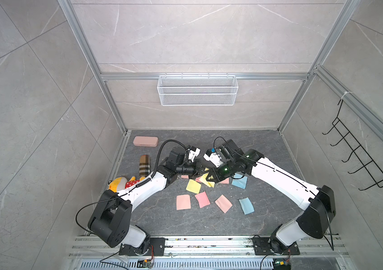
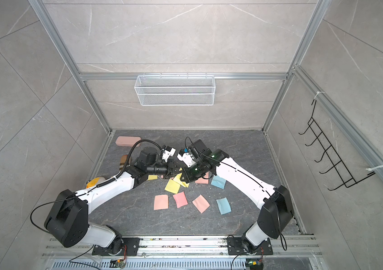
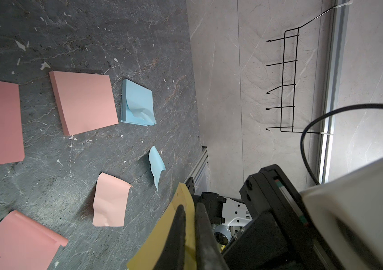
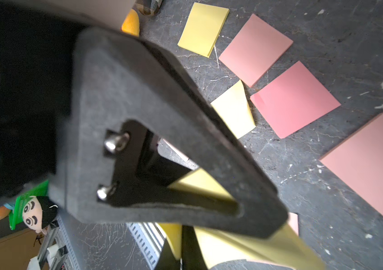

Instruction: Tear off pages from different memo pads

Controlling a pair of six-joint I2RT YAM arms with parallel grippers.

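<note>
A loose yellow page (image 3: 162, 245) is pinched by my left gripper, shut with the paper showing between its fingers. Close against it, my right gripper is shut; yellow paper shows around its fingertips, but none can be made out gripped there. The left gripper's dark finger fills much of the right wrist view. Memo pads lie beyond on the table: yellow (image 4: 204, 29), pink (image 4: 256, 50), deeper pink (image 4: 295, 99), another pink (image 3: 87, 102) and blue (image 3: 138, 101). Separate pages include a yellow one (image 2: 172, 186), a pink one (image 1: 183, 202) and a blue one (image 1: 246, 205).
At the left lie a pink case (image 1: 145, 141), a brown striped item (image 1: 144, 166) and a plush toy (image 1: 119, 183). A white wire basket (image 1: 197, 91) hangs on the back wall, a black hook rack (image 1: 357, 150) on the right. The table's right side is clear.
</note>
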